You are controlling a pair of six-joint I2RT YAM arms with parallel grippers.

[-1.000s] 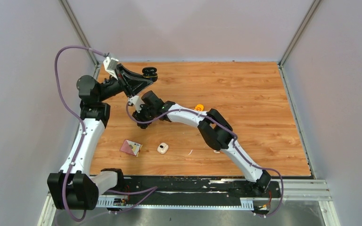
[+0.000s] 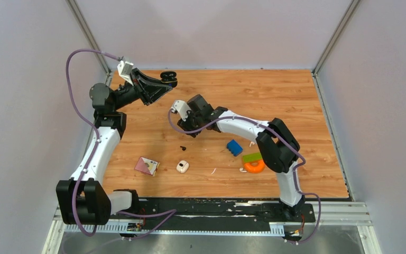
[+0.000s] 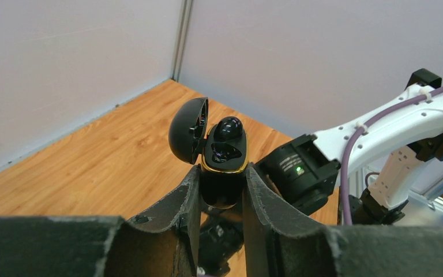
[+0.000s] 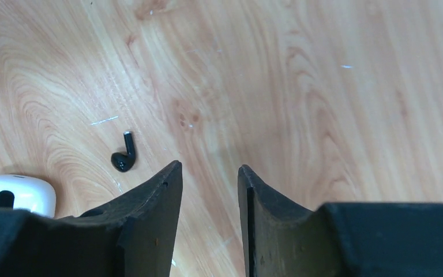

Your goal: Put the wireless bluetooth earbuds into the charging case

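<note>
My left gripper (image 2: 158, 87) is raised at the back left, shut on an open black charging case (image 3: 224, 151) with its lid up; a glossy black piece sits in it. My right gripper points down at the table's middle, part open, with nothing between its fingers. A loose black earbud (image 4: 123, 158) lies on the wood left of its fingertips in the right wrist view, also visible in the top view (image 2: 183, 148). A white case (image 2: 182, 166) lies nearer the front edge.
A card box (image 2: 146, 166) lies front left. A blue brick (image 2: 234, 147), green block (image 2: 251, 157) and orange ring (image 2: 254, 167) lie right of centre, near the right arm. The table's back and right are clear.
The right arm has moved rightward over the last second. The left gripper holds the case almost still.
</note>
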